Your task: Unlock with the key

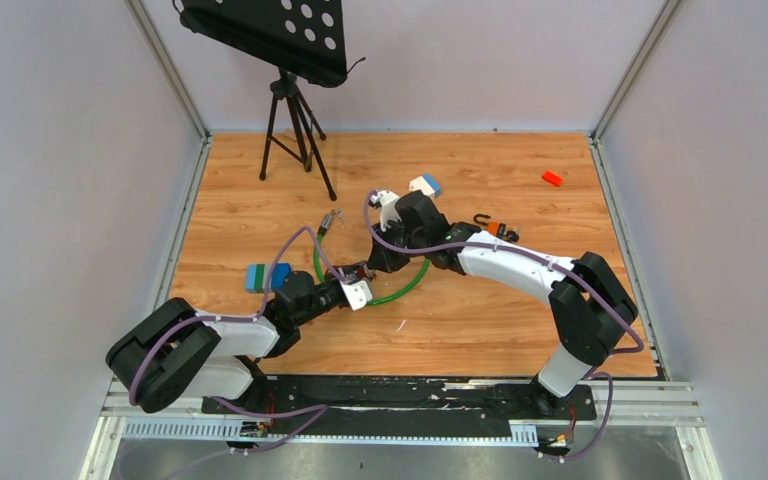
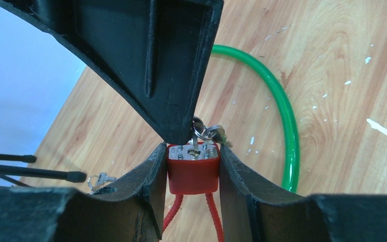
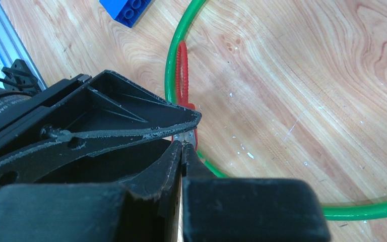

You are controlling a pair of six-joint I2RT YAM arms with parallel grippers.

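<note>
A red padlock (image 2: 193, 174) is clamped between the fingers of my left gripper, its metal keyhole face toward the right gripper and its red shackle pointing the other way. A key (image 2: 195, 142) with a metal ring (image 2: 199, 127) stands at the keyhole; how deep it sits cannot be made out. My right gripper is shut, its fingertips right at the key and lock face. No key shows clearly between those fingers in the right wrist view, where the padlock (image 3: 185, 135) is partly hidden. In the top view both grippers meet near the middle.
A green cable (image 1: 400, 291) loops under the grippers, with a metal end (image 1: 327, 222) behind them. Blue blocks (image 1: 280, 272) lie left, a white-blue block (image 1: 424, 185) behind, a red block (image 1: 552, 178) far right. A black stand (image 1: 300, 130) rises at the back left.
</note>
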